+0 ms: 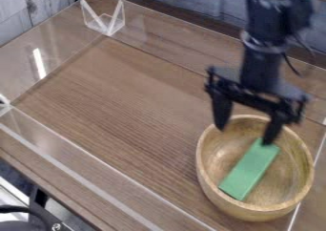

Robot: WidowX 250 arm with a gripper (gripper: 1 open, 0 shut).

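My gripper (254, 116) is a dark, blurred shape at the right, over the back rim of a round wooden bowl (223, 201). It looks open, with its two fingers apart and nothing visible held. Inside the bowl lies a flat green block (249, 170), tilted lengthwise from lower left to upper right.
A clear wire-like holder (105, 18) stands at the back left. The wooden tabletop (102, 120) is otherwise clear across the left and middle, with a dark edge at the top right.
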